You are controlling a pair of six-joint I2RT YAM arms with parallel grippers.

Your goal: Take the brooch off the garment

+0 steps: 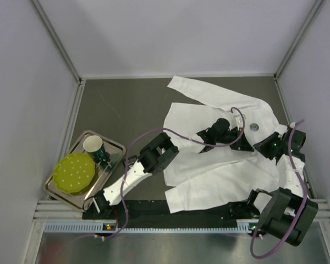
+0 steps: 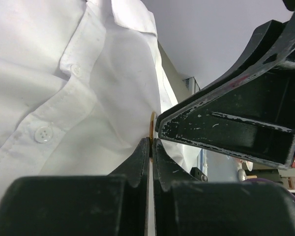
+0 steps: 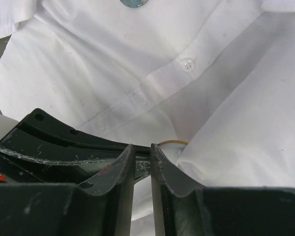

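Note:
A white garment with buttons lies spread across the table. In the left wrist view my left gripper is shut on a thin gold-edged piece, seen edge-on, which looks like a brooch. Its curved gold rim also shows beside the fingertips in the right wrist view. My right gripper is slightly open, close against the left gripper's finger; whether it touches the piece or cloth cannot be told. A round bluish badge lies on the garment above both grippers.
A metal tray at the left holds a green dotted bowl and a mug. The bare table between tray and garment is free. The right wall stands close to the right arm.

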